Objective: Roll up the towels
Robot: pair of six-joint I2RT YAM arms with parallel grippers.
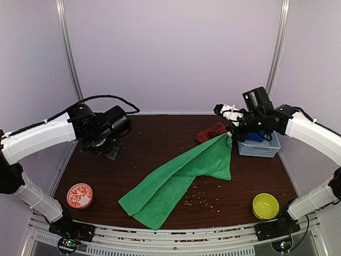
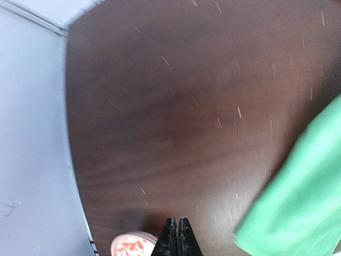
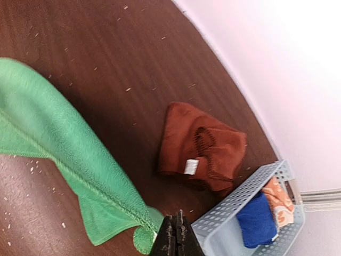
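Note:
A green towel (image 1: 173, 181) lies across the table's middle, its upper right corner lifted, held by my right gripper, which is shut on it near the blue basket; the towel trails down toward the front edge. My left gripper is shut with nothing showing between its fingers, raised over the left of the table, apart from the towel. A red-brown towel (image 3: 200, 146) lies bunched beside the basket (image 1: 258, 149), which holds blue and orange-patterned cloths (image 3: 256, 218).
A red patterned bowl (image 1: 79, 196) sits front left, a yellow bowl (image 1: 265, 206) front right. The back left of the table (image 1: 160, 133) is clear. Crumbs are scattered near the green towel. Walls border the table.

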